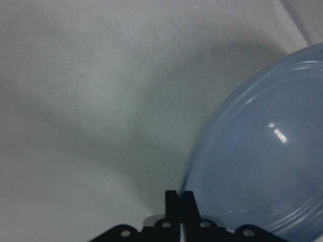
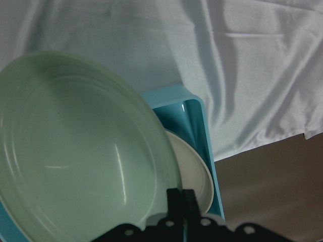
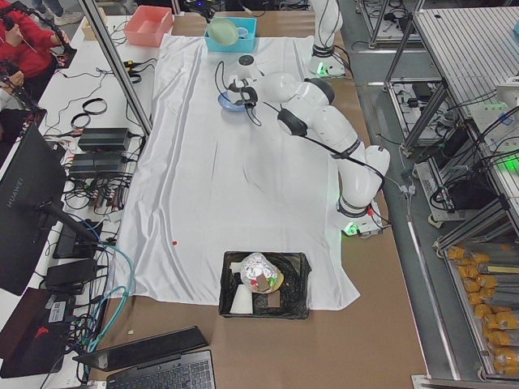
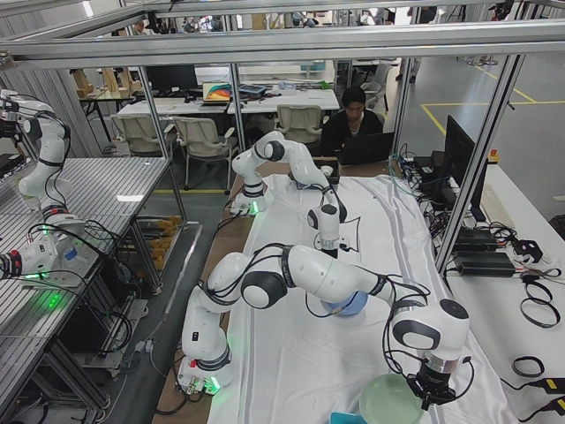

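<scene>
A blue plate [image 1: 262,151] is held just above the white cloth [image 3: 203,194]. My left gripper is shut on its near left rim, under the left arm in the camera left view. My right gripper is shut on the rim of a green plate [image 2: 81,146], which it holds over a blue bin [image 2: 204,126] at the far end of the table. A white dish [image 2: 194,176] lies in that bin, partly hidden by the green plate.
A pink bin [image 3: 148,26] stands at the far left, off the cloth. A black tray [image 3: 300,300] with a foil-topped item stands at the near end. Most of the cloth between is clear.
</scene>
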